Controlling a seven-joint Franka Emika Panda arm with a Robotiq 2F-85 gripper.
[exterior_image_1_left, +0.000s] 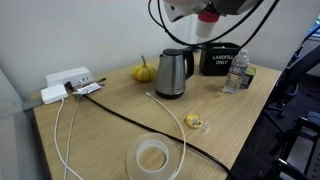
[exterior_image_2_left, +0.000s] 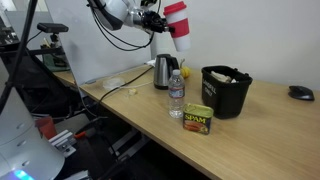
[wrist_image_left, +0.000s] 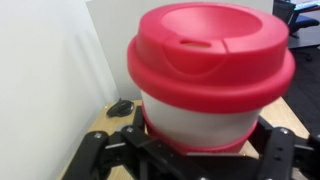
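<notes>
A white paper cup (exterior_image_2_left: 180, 27) with a red lid and red sleeve is held high above the table, upright or only slightly tilted. My gripper is shut on it, black fingers around the red sleeve. In the wrist view the red lid (wrist_image_left: 215, 50) fills much of the picture, with the fingers below it. Exterior view 1 shows only the cup's lower part (exterior_image_1_left: 207, 25) near the top edge. A black bin (exterior_image_2_left: 226, 97) marked for landfill stands on the table below and right of the cup in exterior view 2.
A metal kettle (exterior_image_1_left: 174, 73), a clear water bottle (exterior_image_2_left: 177, 95) and a Spam tin (exterior_image_2_left: 197, 119) stand near the bin. A small pumpkin (exterior_image_1_left: 144, 72), a tape roll (exterior_image_1_left: 153, 155) and cables lie further left. The table's right part is clear except for a small black object near the back in exterior view 2.
</notes>
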